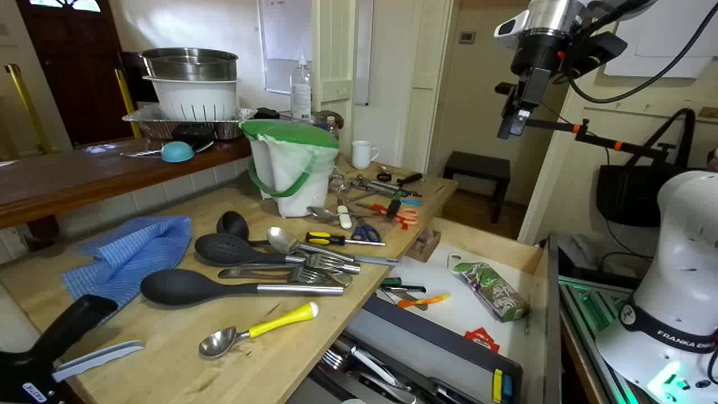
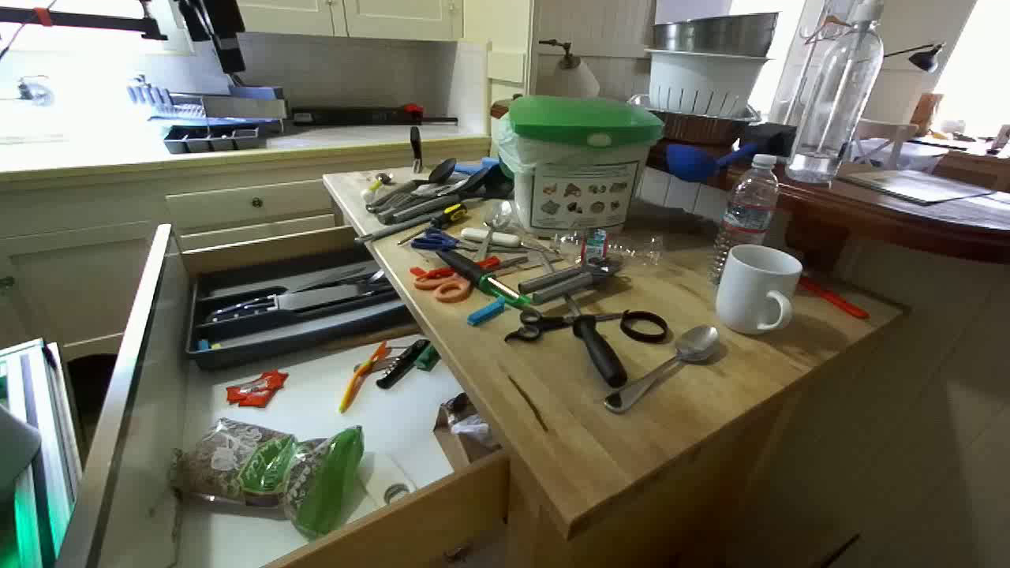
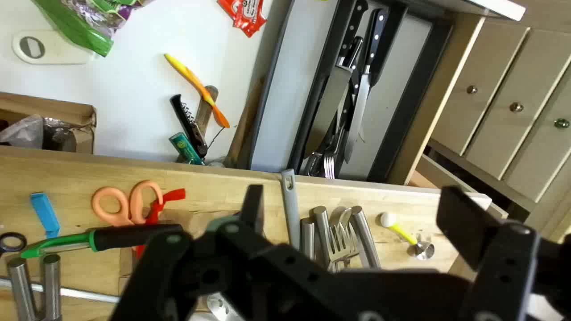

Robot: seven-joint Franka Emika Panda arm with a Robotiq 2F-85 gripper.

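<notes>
My gripper is open, its two dark fingers wide apart with nothing between them. It hangs high above the drawer and counter in the first exterior view, clear of everything. Below it in the wrist view lie several forks point(image 3: 342, 240), steel handles and a grey handle point(image 3: 290, 208) at the counter's edge. A yellow-handled scoop point(image 1: 279, 322) rests alone on the wooden counter point(image 1: 195, 377). Black serving spoons point(image 1: 182, 286) and a yellow-black screwdriver point(image 1: 330, 238) lie further along. Orange scissors point(image 3: 126, 205) and a green-black peeler point(image 3: 107, 238) sit to the left in the wrist view.
The open drawer holds a dark cutlery tray point(image 2: 274, 345) with knives, a plastic food bag point(image 1: 491, 289), red packets point(image 2: 256, 388) and a small box point(image 3: 48, 117). A green-lidded bucket point(image 1: 293, 165) and a white mug point(image 2: 757, 289) stand on the crowded counter.
</notes>
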